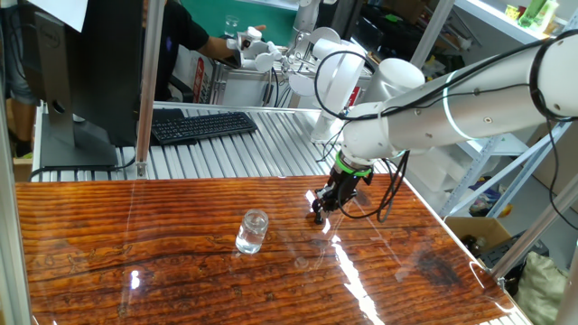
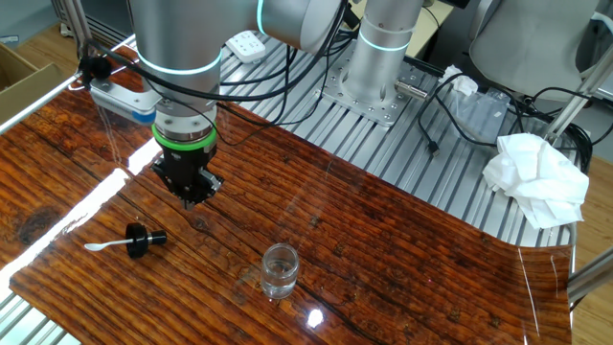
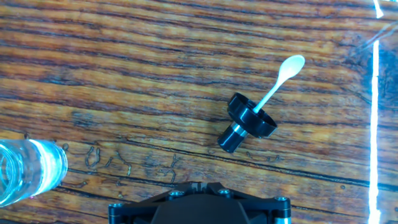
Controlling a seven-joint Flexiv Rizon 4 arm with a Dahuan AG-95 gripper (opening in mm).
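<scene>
My gripper points down above the wooden table, its fingers together and nothing visible between them. In the wrist view, the gripper shows at the bottom edge. Ahead of it and apart from it lies a black round piece with a short stem and a silver band. A small white spoon sticks out of its other side. Exterior view 2 also has this black piece and the spoon. A clear glass jar with clear liquid stands upright, away from the gripper.
The jar shows at the left of the wrist view. Crumpled white tissue lies on the metal slats behind the table. A keyboard and a monitor stand beyond the far edge. Much of the tabletop is bare.
</scene>
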